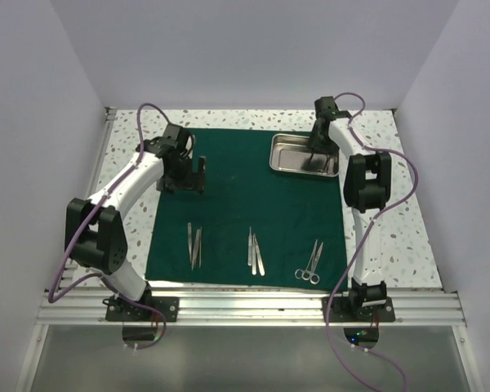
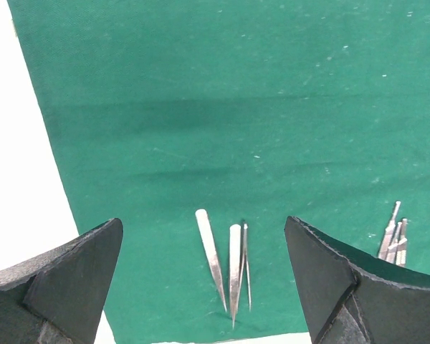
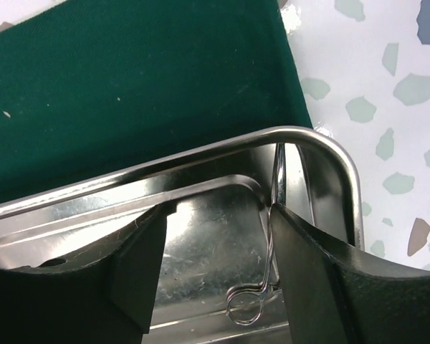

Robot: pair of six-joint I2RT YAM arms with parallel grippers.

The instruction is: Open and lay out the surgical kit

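The steel tray (image 1: pixel 275 169) stands at the back right of the green cloth (image 1: pixel 237 204). Inside it, along the right end, lies a scissor-like instrument (image 3: pixel 278 175); its ring handle (image 3: pixel 245 308) shows in the right wrist view. Over that end my right gripper is open, its right finger (image 3: pixel 308 251) hiding part of the instrument's shaft. No item shows between its fingers. My left gripper hangs open and empty above the cloth's left side. Below it in the top view lie several slim instruments (image 1: pixel 196 248).
More slim instruments (image 1: pixel 254 253) lie at the front middle of the cloth, and scissors (image 1: pixel 313 265) at the front right. The cloth's centre is clear. Speckled table (image 1: pixel 392 245) borders the cloth.
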